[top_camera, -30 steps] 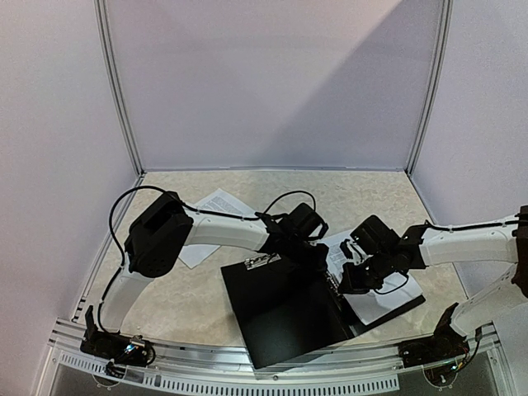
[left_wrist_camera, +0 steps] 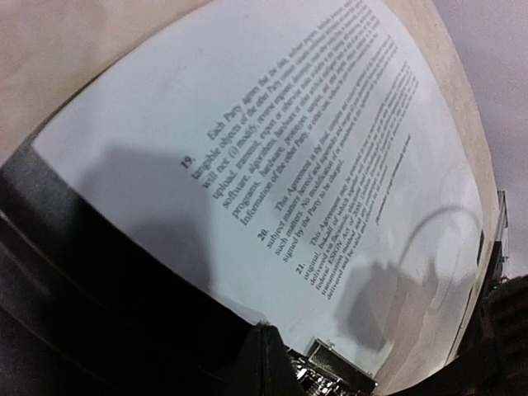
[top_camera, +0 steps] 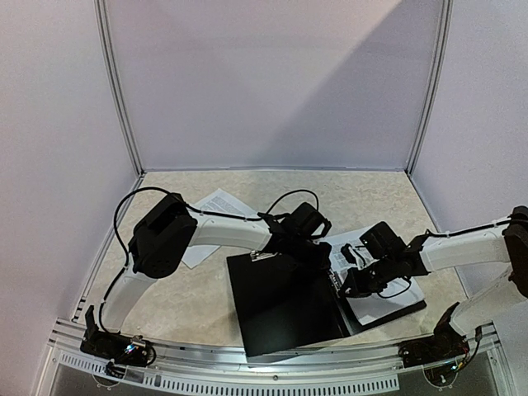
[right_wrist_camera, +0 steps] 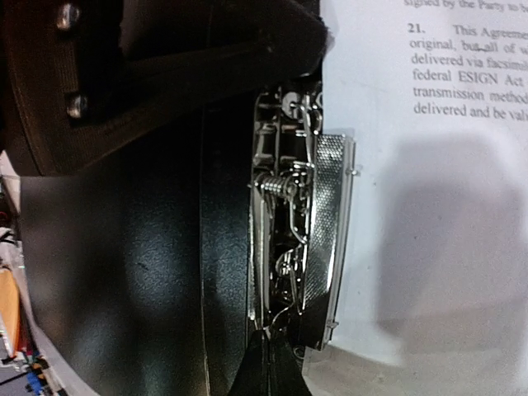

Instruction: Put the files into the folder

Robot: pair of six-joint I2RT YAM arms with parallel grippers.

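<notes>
The black folder (top_camera: 276, 309) lies open at the front of the table, with printed sheets (top_camera: 388, 301) on its right half, also filling much of the left wrist view (left_wrist_camera: 264, 140). Along the spine runs a metal clip mechanism (right_wrist_camera: 280, 214). My left gripper is shut at the clip, beside the sheet's edge; nothing shows between its fingers. My right gripper is shut at the lower end of the clip mechanism; whether anything thin is between its tips is unclear. In the top view both wrists hide much of the spine.
Another printed paper (top_camera: 214, 206) lies at the back left, partly under my left arm. The back of the table (top_camera: 363, 190) and the left front are otherwise clear. Walls enclose the sides and back.
The folder's front edge has swung slightly back and its left part shifted. My right wrist moved slightly to the right. The left arm has barely moved.
</notes>
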